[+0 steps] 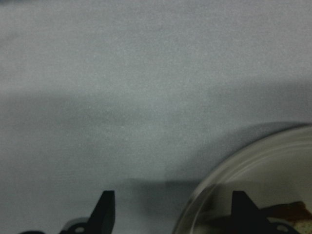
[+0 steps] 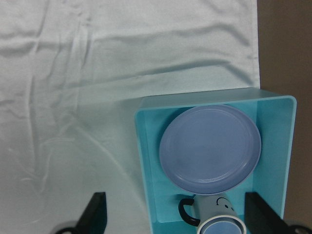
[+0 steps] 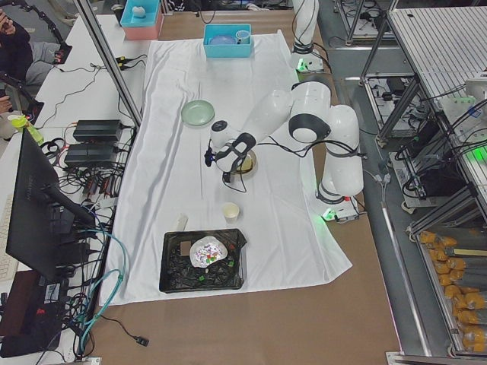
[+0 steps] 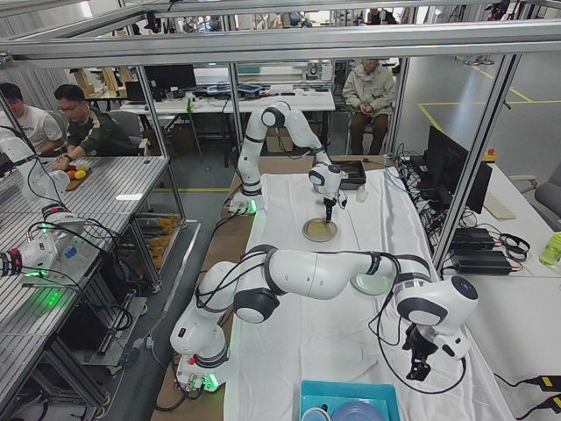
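Observation:
My left gripper is open over the rim of a pale plate (image 1: 258, 165) holding a brown-crusted food piece (image 1: 287, 212); the rim shows between its fingers. In the camera left view this plate (image 3: 251, 163) is partly hidden by the arm. My right gripper is open above the cloth and the blue bin (image 2: 146, 146), which holds a lilac plate (image 2: 209, 146) and a smiley mug (image 2: 214, 209) with a black handle. A green plate (image 3: 197, 112) lies on the cloth.
A black tray (image 3: 175, 266) with a white dish of small coloured bits stands at one end, a cream cup (image 3: 230, 211) beside it. Monitor, cables and black boxes line one side; metal frame posts stand close by. The cloth between is mostly clear.

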